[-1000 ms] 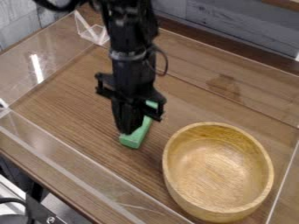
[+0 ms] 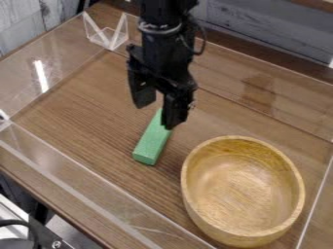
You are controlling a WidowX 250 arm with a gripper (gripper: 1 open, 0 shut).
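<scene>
The dark gripper (image 2: 162,95) hangs over the table at upper middle, its fingers apart, above and behind a green block (image 2: 152,144). The green block lies lengthwise on the wooden surface, slanted slightly, with nothing seen holding it. The arm reaches up out of the top of the view.
A cream oval bowl (image 2: 243,212) takes up the lower right. A clear plastic object (image 2: 107,31) stands at the back left. The wooden table (image 2: 65,117) is clear to the left and at the back right.
The arm was lower and farther forward a second ago, just over the green block. It is now slightly higher than a second ago. The block stays put.
</scene>
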